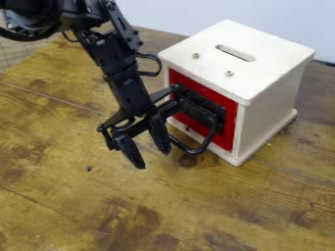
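Note:
A white wooden box [246, 57] with a slot in its top stands at the right, its red front [229, 133] facing left. A black panel on that front carries a black loop handle [197, 151] that sticks out low. The black gripper [149, 147] is just left of the handle, fingers angled down and apart, open. It partly covers the handle and panel; whether it touches the handle cannot be told.
The wooden table [78, 196] is clear in front and to the left. A white wall [304, 25] rises behind the box.

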